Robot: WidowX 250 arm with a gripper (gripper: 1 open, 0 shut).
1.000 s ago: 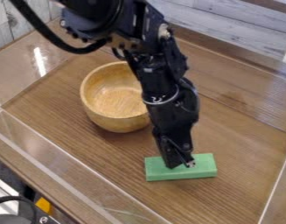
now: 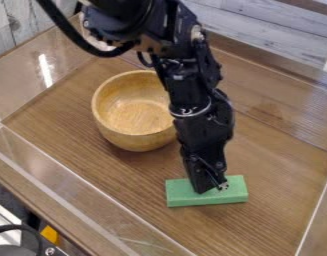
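Note:
My black gripper (image 2: 206, 180) reaches down from the top to a flat green block (image 2: 193, 198) on the wooden table, its tip at the block's back part. The fingers look shut; whether they touch the block is hard to tell, as the gripper hides part of it.
A yellow wooden bowl (image 2: 123, 115) sits behind and left of the block, partly behind the arm. The table (image 2: 273, 120) is clear on the right. A pale wall stands at the back, and clear edging runs along the near left.
The arm has shifted very slightly over the last second, staying over the green block. The block and bowl look unmoved.

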